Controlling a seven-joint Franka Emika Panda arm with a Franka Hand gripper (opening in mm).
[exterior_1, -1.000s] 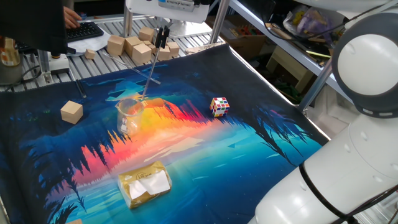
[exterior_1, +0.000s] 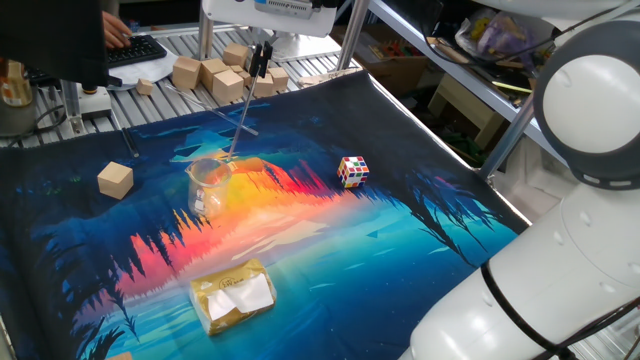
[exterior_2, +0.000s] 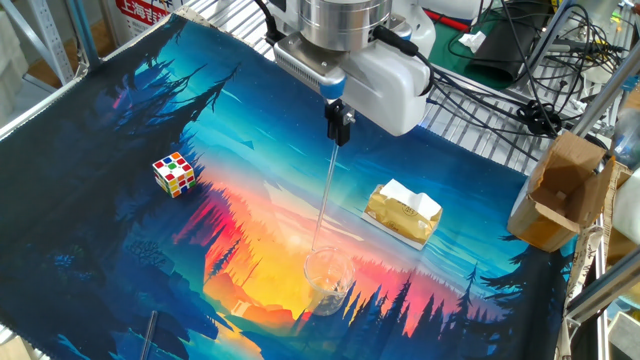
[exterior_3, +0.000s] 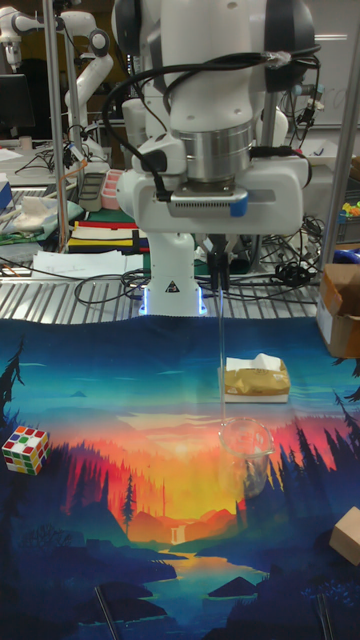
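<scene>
A thin clear rod (exterior_2: 326, 195) hangs down from my gripper (exterior_2: 341, 130), which is shut on its upper end. In exterior view 1 the dark fingers (exterior_1: 255, 64) stand close together around the rod. A clear glass beaker (exterior_1: 208, 190) stands upright on the printed cloth. The rod's lower end appears close to the beaker's rim in all three views, at its left side in exterior view 3, where the beaker (exterior_3: 249, 461) is seen from the front. Whether the tip is inside the rim or just beside it, I cannot tell.
On the cloth (exterior_1: 330, 270) lie a tissue pack (exterior_2: 402, 213), a colourful puzzle cube (exterior_2: 174, 175) and a wooden block (exterior_1: 116, 181). Several more wooden blocks (exterior_1: 213, 73) sit beyond its edge. An open cardboard box (exterior_2: 560, 195) stands at one corner.
</scene>
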